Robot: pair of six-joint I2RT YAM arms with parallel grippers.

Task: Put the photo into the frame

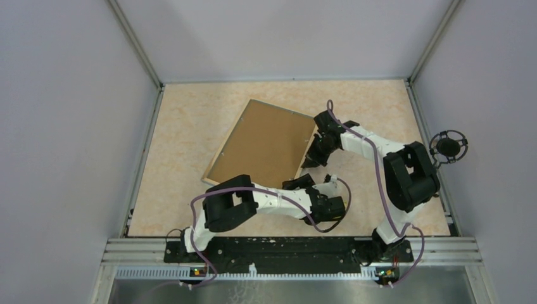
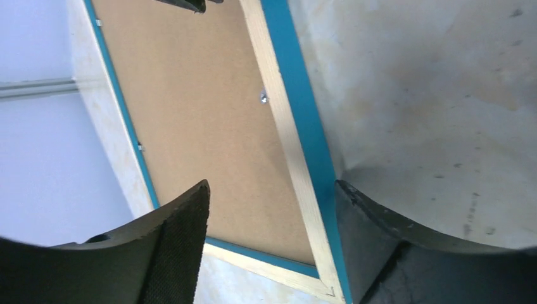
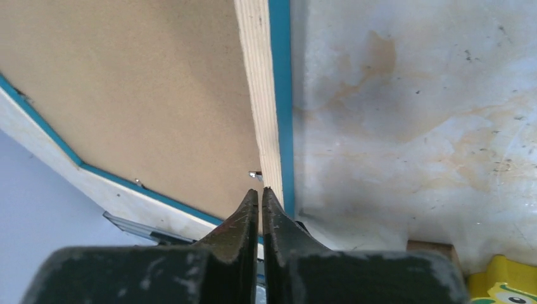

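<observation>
The picture frame (image 1: 304,154) lies tilted on the table, its pale wooden rim with blue-green sides around a brown board (image 1: 266,139). No separate photo can be made out. My left gripper is part open at the frame's front right corner. The right rail (image 2: 291,145) runs between its fingers, close against the right finger (image 2: 364,234), and nothing is clamped. My right gripper is shut over the right rail farther back, near a small metal clip (image 3: 255,175), with nothing between its fingertips. In the top view, the left arm hides the front corner.
A wooden block (image 3: 434,248) and a yellow toy with eyes (image 3: 500,282) stand right of the frame, mostly covered by the left arm from above. The table's left side (image 1: 174,152) and far right corner are clear.
</observation>
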